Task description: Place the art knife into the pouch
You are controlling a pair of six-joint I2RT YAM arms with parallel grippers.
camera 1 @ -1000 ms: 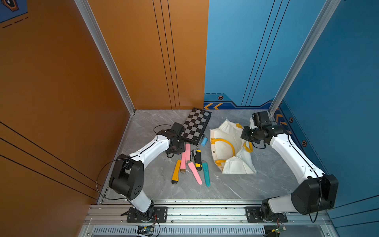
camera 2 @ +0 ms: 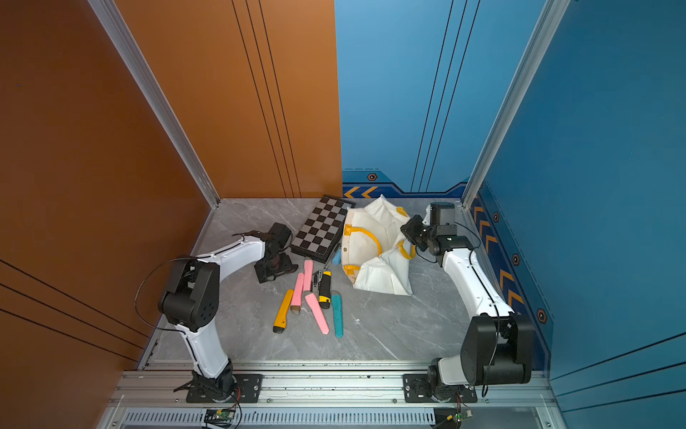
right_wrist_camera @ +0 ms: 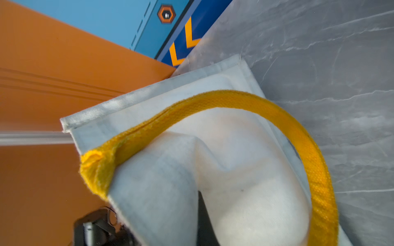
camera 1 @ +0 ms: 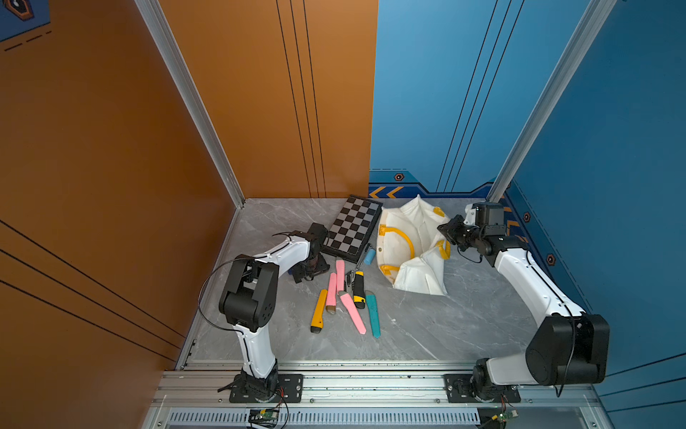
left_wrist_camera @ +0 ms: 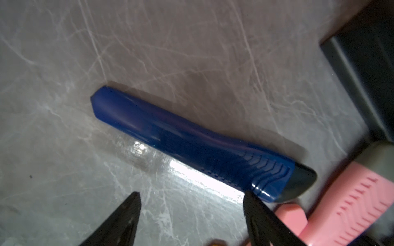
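Note:
A dark blue art knife [left_wrist_camera: 184, 143] lies on the table below my left gripper, whose fingers stand apart with nothing between them; the knife is largely hidden under that arm in the top views. My right gripper [camera 1: 453, 228] is at the upper right rim of the white pouch [camera 1: 407, 271] with yellow handles. In the right wrist view, pouch fabric fills the space round its dark finger [right_wrist_camera: 205, 225]; whether fabric is pinched cannot be seen clearly.
A checkerboard [camera 1: 351, 227] lies at the back centre. Several pink, yellow [camera 1: 318, 311], black and teal [camera 1: 373, 314] knives lie in the middle front. Free table is at front and right.
The left arm has moved back and lower over the blue knife's area. The right gripper and pouch shifted back, the pouch now nearer the back wall.

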